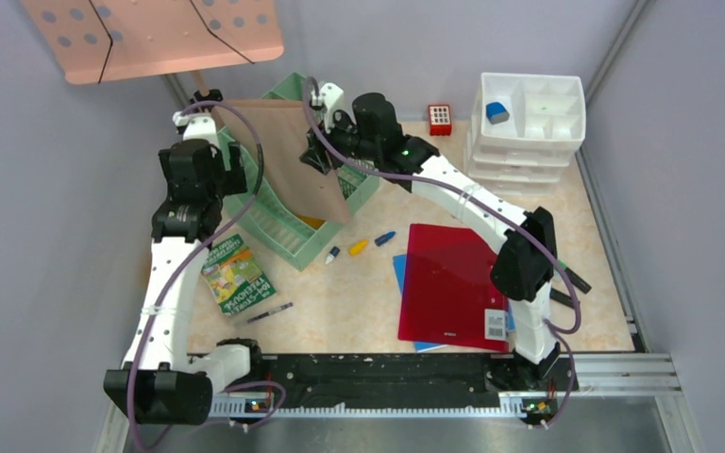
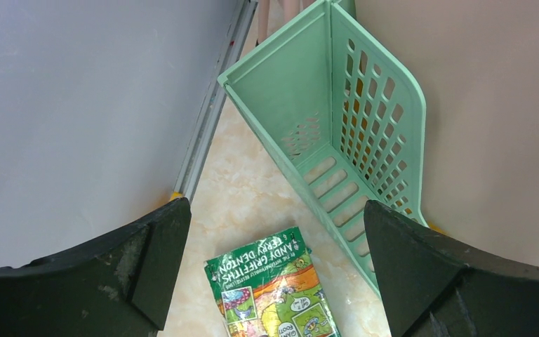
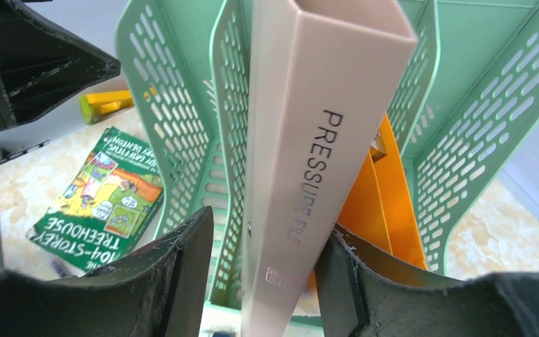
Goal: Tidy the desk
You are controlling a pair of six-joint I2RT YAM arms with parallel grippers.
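Note:
A brown pressure file [image 1: 288,156] stands tilted in the green slotted organizer [image 1: 293,253]. My right gripper is open around the file's labelled spine [image 3: 316,133]. A gap shows on the spine's left side in the right wrist view, while the finger [image 3: 347,281] on the other side overlaps its edge. At the organizer's left side, my left gripper is open with nothing between its fingers. Below it on the desk lies a green comic book [image 2: 274,281]. Orange items [image 3: 393,196] sit in the organizer beside the file.
A pen [image 1: 270,311] and several small markers, including a yellow one [image 1: 358,247], lie before the organizer. A red folder [image 1: 448,283] covers a blue one. Right of it are dark markers [image 1: 576,276]. White drawers [image 1: 529,142] and a red calculator-like object [image 1: 440,120] stand behind.

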